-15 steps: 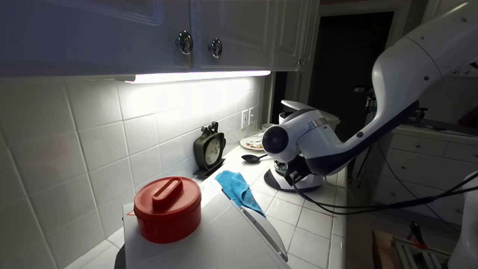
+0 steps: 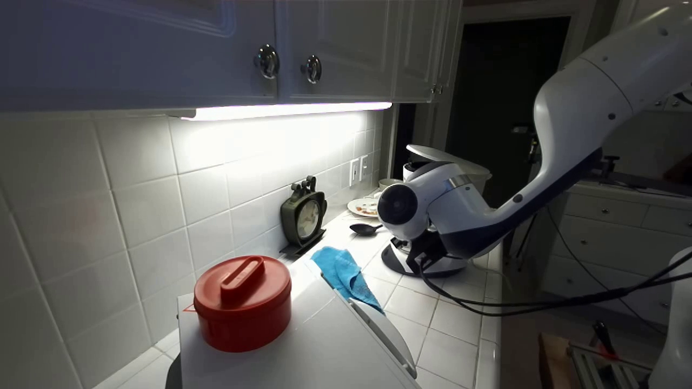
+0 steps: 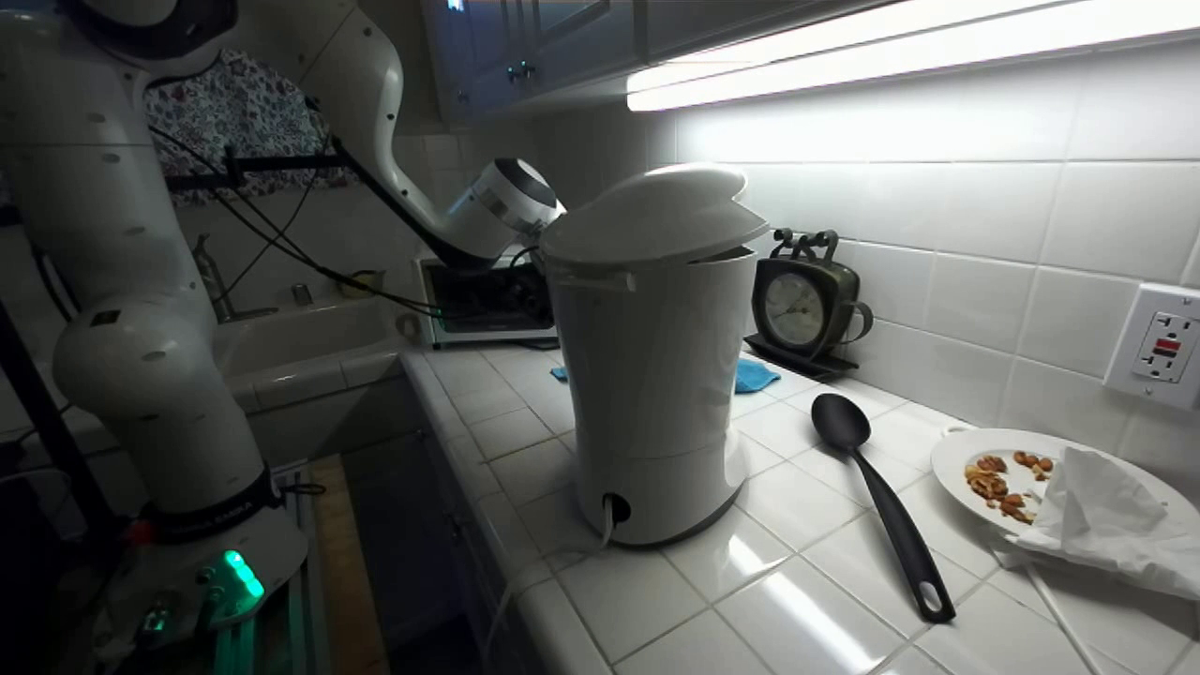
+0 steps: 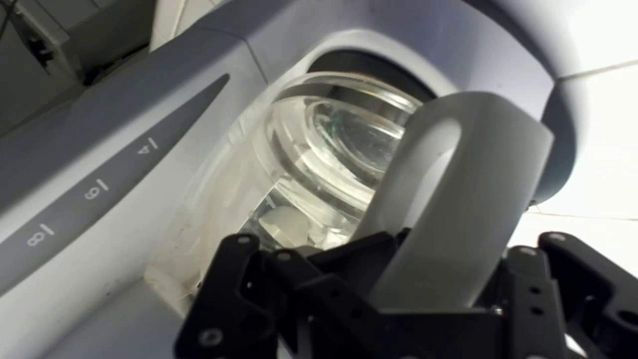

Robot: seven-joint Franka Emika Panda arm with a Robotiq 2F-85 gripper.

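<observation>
My gripper is shut at the grey-white handle (image 4: 478,173) of the clear carafe (image 4: 335,155). In the wrist view the handle crosses in front of the fingers (image 4: 359,257) and hides part of them. Whether they grip the handle does not show. The carafe sits against the coffee maker's white body (image 4: 197,78), beside its marked water gauge. From exterior view 1, the gripper (image 2: 425,252) is low at the appliance's base (image 2: 396,259). In exterior view 2 the white coffee maker (image 3: 664,394) stands with its lid (image 3: 652,214) raised, hiding the carafe.
A blue cloth (image 2: 347,272) lies near a dark clock (image 2: 303,217) by the wall. A black spoon (image 3: 883,495) and a white plate (image 3: 956,461) with nuts and paper are behind the appliance. A red lidded pot (image 2: 243,304) occupies the foreground. The tiles in front of the coffee maker are clear.
The arm and gripper have shifted slightly left and down in exterior view 1. Less of the carafe shows beside the gripper. The coffee maker and other items look unmoved.
</observation>
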